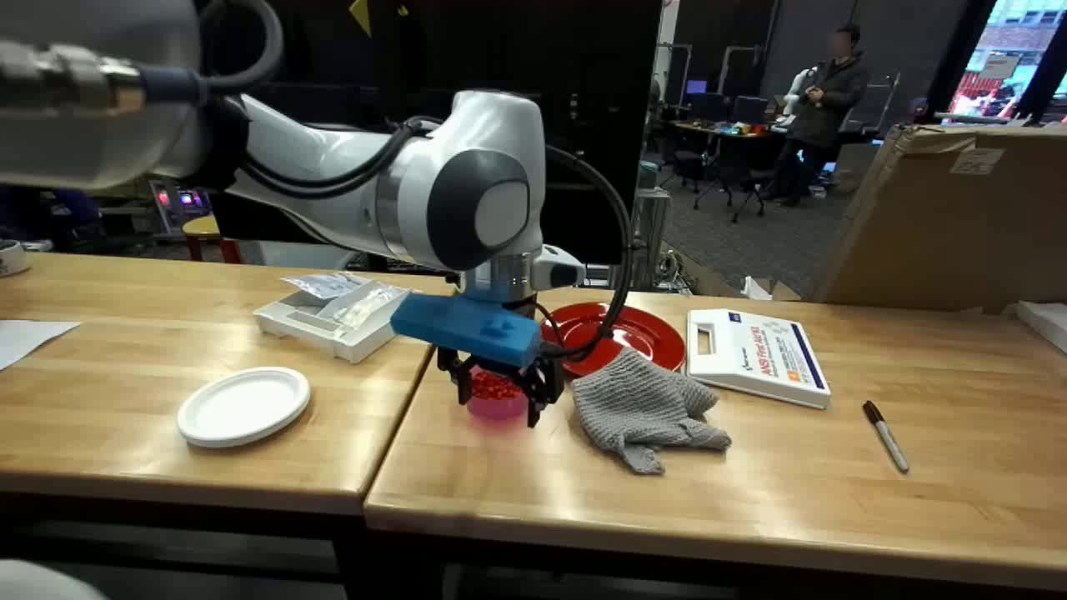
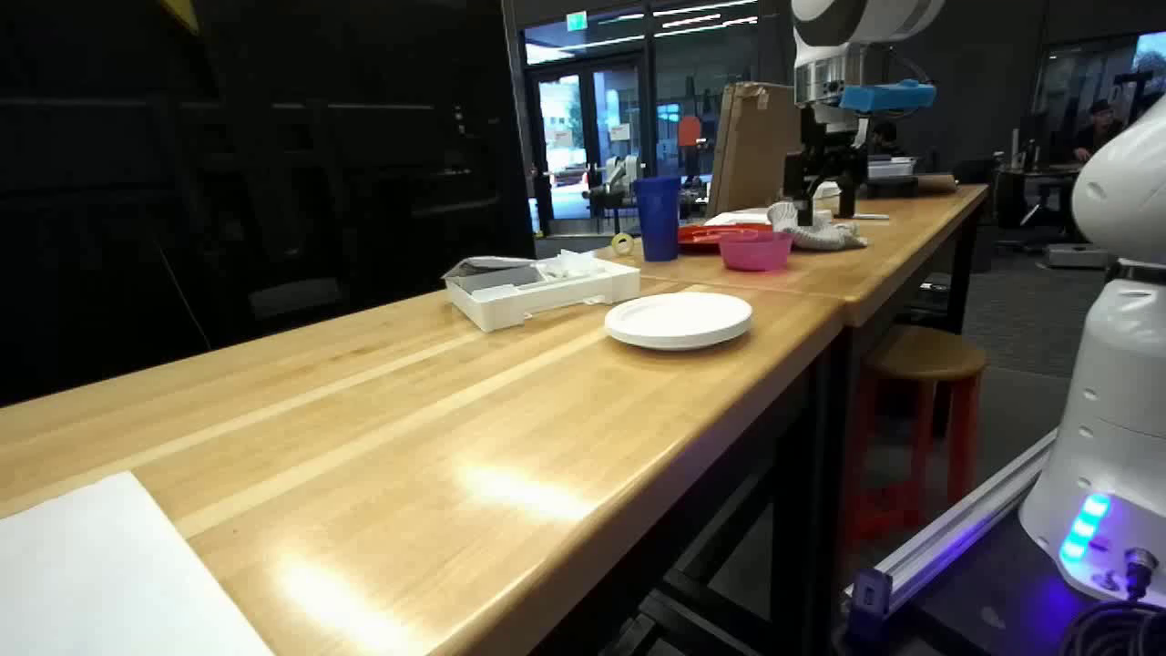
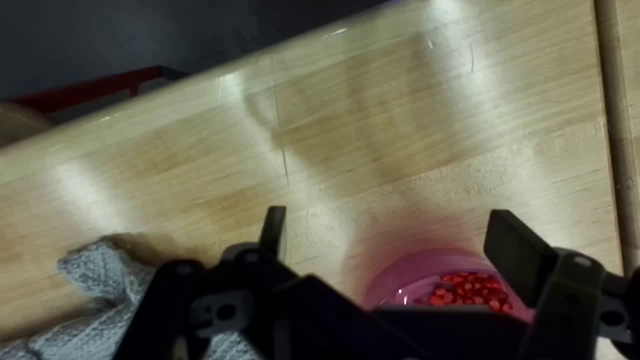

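Note:
My gripper stands open, its black fingers wide apart with nothing held between them. In the wrist view a pink bowl [image 3: 414, 267] of small red pieces [image 3: 471, 292] lies below, nearer the right finger, partly covered by the gripper body. From exterior view 1 the bowl [image 1: 497, 408] shows just behind and under the gripper [image 1: 500, 395]. A grey knitted cloth [image 1: 640, 400] lies crumpled to its right; part of that cloth [image 3: 102, 312] also shows at the lower left of the wrist view.
A red plate [image 1: 640, 335] and a white first aid case [image 1: 757, 355] lie behind the cloth, with a marker [image 1: 886, 436] to the right. Leftward are a white plate [image 1: 245, 405] and an open white tray [image 1: 335, 320]. A blue cup [image 2: 658, 219] stands near the bowl. The front edge is clear.

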